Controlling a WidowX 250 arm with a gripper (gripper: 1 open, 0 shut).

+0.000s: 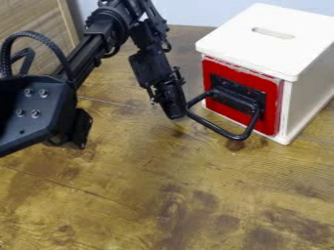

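Note:
A white box [268, 49] stands at the right, with a red front panel [267, 121] that carries a black plate. A black loop handle [233, 135] sticks out from this panel toward the left, low over the floor. My black gripper [175, 109] points down at the outer left end of that handle, close to it or touching it. Its fingers look shut; whether any part of the handle is between them cannot be told at this size.
The wooden floor [156, 195] is clear across the front. A black bracket [33, 112] of the robot fills the left edge, with cables above it. A white wall [196, 10] runs along the back, and a wooden board [33, 24] stands at the top left.

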